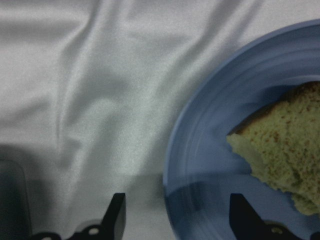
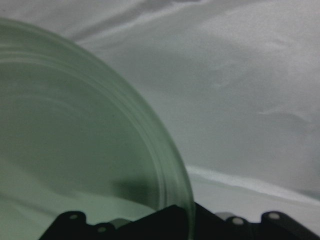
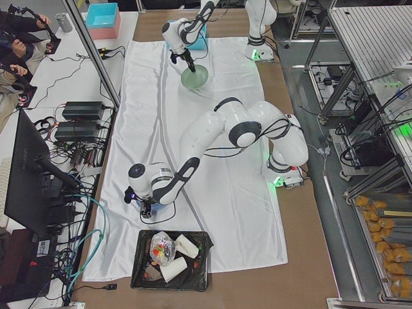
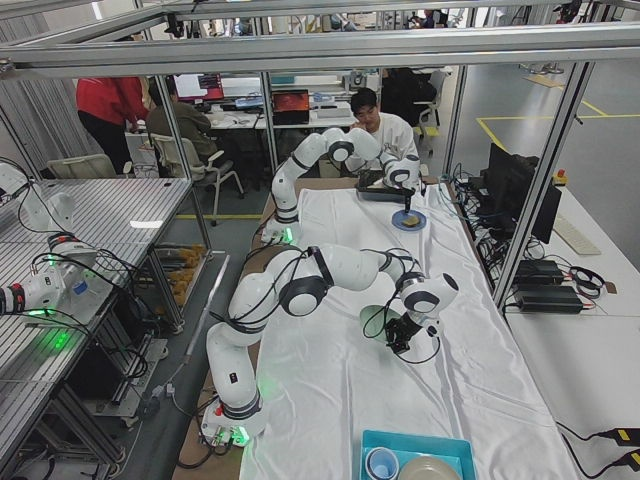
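A blue plate [image 1: 200,125] holds a piece of bread [image 1: 280,140] with a browned crust; in the camera right view it lies at the far end of the cloth. My left gripper is open over the plate's edge, nothing between its fingers. A pale green plate [image 2: 85,130] is at the other end of the cloth, with my right gripper shut on its rim in the right wrist view.
A black tray [image 3: 170,277] with wrapped items stands beside the left gripper. A blue bin [image 4: 420,450] with dishes sits near the right arm. The white cloth [image 3: 225,193] has free room between.
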